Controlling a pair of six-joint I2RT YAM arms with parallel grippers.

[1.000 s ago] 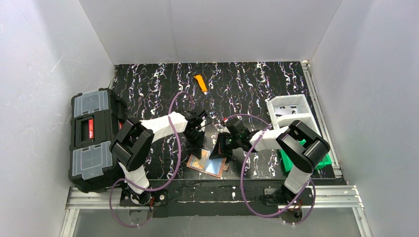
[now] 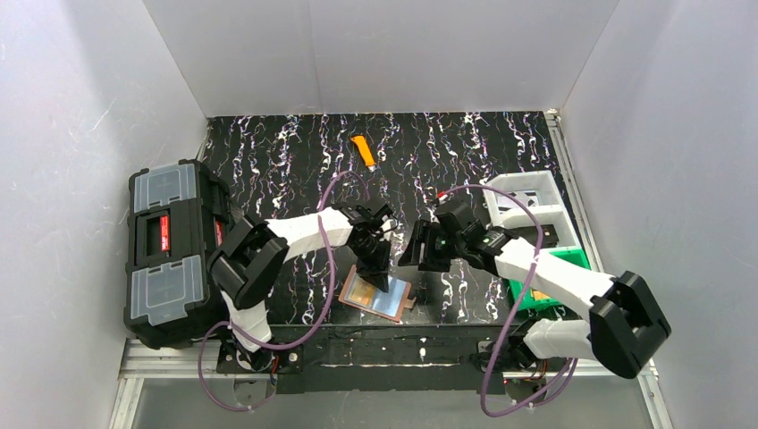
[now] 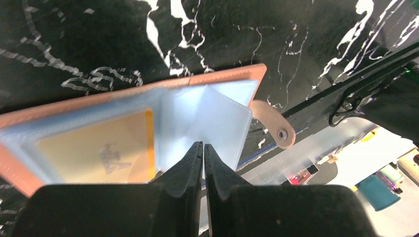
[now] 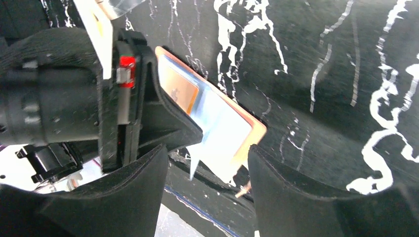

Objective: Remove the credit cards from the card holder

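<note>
The open tan card holder (image 2: 397, 313) lies near the front edge, with translucent blue-white sleeves (image 3: 217, 123); a gold card (image 3: 94, 148) shows in its left section, and a strap with a snap (image 3: 272, 123) sticks out. My left gripper (image 2: 380, 279) is shut over the holder, nothing visible between its fingertips in the left wrist view. My right gripper (image 2: 411, 255) stands open to the right of it, above and beside the holder, its fingers empty in the right wrist view.
An orange knife (image 2: 363, 150) lies at the back. A black toolbox (image 2: 174, 223) is at left. White and green bins (image 2: 559, 259) stand at right. The back middle is mostly clear.
My right arm has moved rightward, away from the holder, and its gripper now stands open. My left gripper has shifted slightly rightward over the holder.
</note>
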